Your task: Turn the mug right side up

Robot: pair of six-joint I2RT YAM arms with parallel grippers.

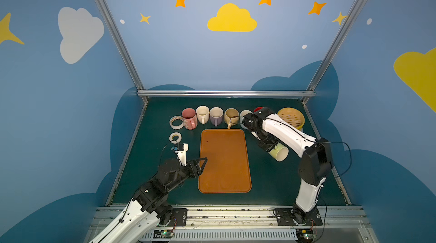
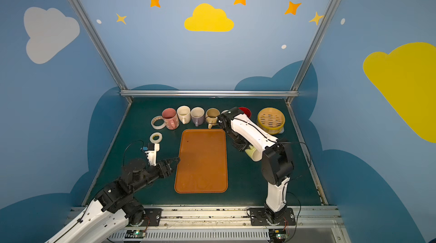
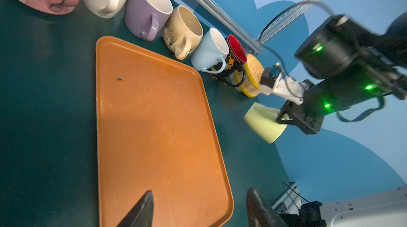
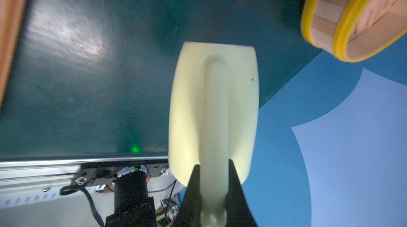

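My right gripper is shut on the handle of a pale yellow mug [image 4: 241, 108], which it holds tilted on its side to the right of the orange tray [image 1: 223, 165]; the top left view shows the mug [image 1: 278, 152] partly under the arm. In the left wrist view, the mug [image 3: 262, 121] also hangs by that gripper, apparently above the green table. My left gripper stands open with empty fingers over the left part of the tray, low in the frame.
A row of mugs [image 2: 197, 116] stands along the back, with a bamboo steamer [image 2: 271, 120] at its right end and two tape rolls [image 2: 155, 138] at the left. The tray is bare, and the table at front right is clear.
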